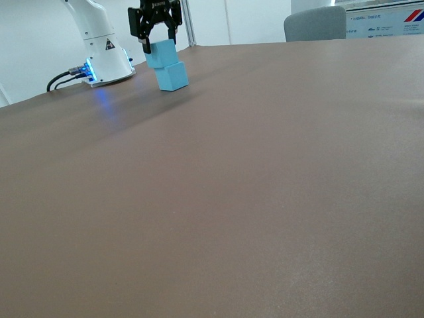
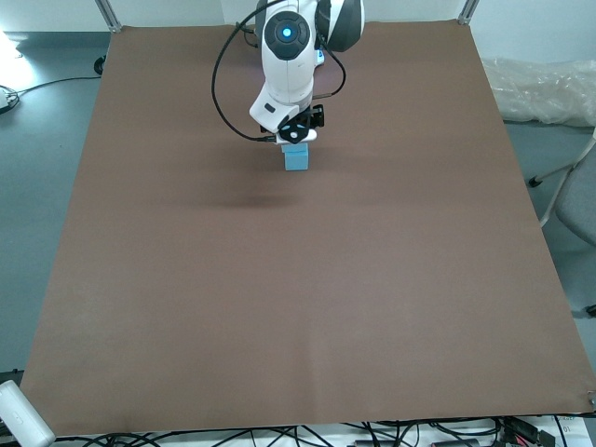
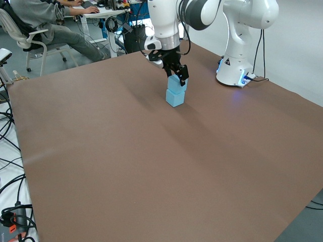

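Note:
Two light-blue cubes stand stacked on the brown tabletop: the upper cube (image 1: 161, 54) sits on the lower cube (image 1: 172, 77), slightly offset. The black gripper (image 1: 159, 40) is right at the upper cube, with fingers on either side of it; whether they press on it is hard to tell. In the left view the lower cube (image 2: 296, 160) shows below the arm's wrist, which hides most of the stack. The right view shows the gripper (image 3: 177, 79) over the upper cube, just above the lower cube (image 3: 175, 98).
The brown table (image 2: 307, 289) is otherwise bare, with wide free room. The arm's white base (image 3: 234, 70) and its cables stand at the table's edge. Chairs, a seated person and cable bundles lie beyond the edges.

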